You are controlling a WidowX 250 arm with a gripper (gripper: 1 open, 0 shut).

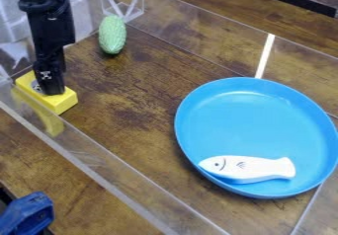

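Note:
My dark gripper [47,81] reaches down from the top left onto a yellow block [50,101], which rests on the wooden table at the left. Its tips are at the block's top, over the middle, and partly hide it; whether they grip it is hard to tell in this small view.
A blue plate [251,120] with a white fish-shaped piece [244,168] fills the right. A green oval object [113,37] lies at the top. A blue item [24,216] is at the bottom left. The middle of the table is clear. Clear panels edge the work area.

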